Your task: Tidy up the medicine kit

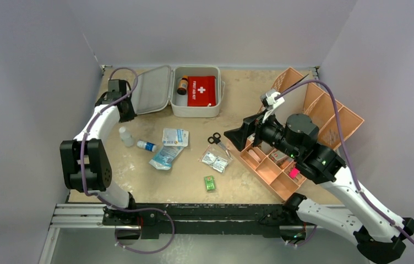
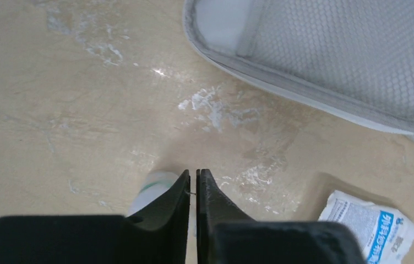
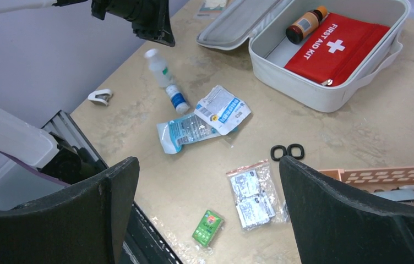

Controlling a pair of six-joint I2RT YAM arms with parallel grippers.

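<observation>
My left gripper hangs above and beside a white bottle, its fingertips close together. A white-and-blue bottle, a white packet on a blue packet, scissors, a bag of foil packs and a green box lie on the table. The open case holds a red first aid kit and a brown bottle. My right gripper is open above the right side, empty.
An orange compartment organizer with small items stands at the right, partly under the right arm. The case's lid lies open to the left. Bare table shows at front left; grey walls border the sides and back.
</observation>
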